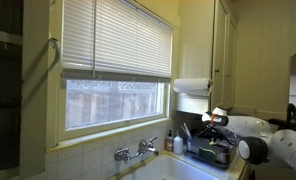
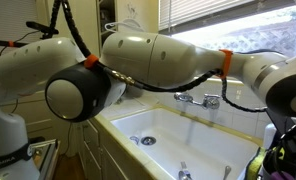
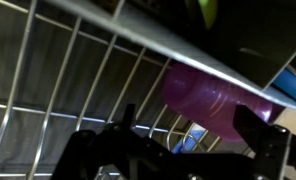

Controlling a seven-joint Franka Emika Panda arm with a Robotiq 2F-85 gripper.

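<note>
My gripper is open, its two dark fingers wide apart at the bottom of the wrist view. Beyond them a glossy purple object (image 3: 213, 102), rounded like a cup or bowl, rests in a wire dish rack (image 3: 60, 75); the fingers reach toward it, but whether either touches it cannot be made out. A metal rail of the rack crosses above the purple object and hides part of it. In exterior view 1 the arm (image 1: 245, 125) reaches in from the right over the dark rack (image 1: 208, 151), and the fingers are too small to read there.
A white sink (image 2: 178, 140) with a wall faucet (image 1: 135, 150) lies beside the rack. Soap bottles (image 1: 178, 145) stand behind, and a paper towel roll (image 1: 192, 86) hangs above. Something blue (image 3: 195, 134) shows under the purple object, and something green (image 3: 208, 10) at the top.
</note>
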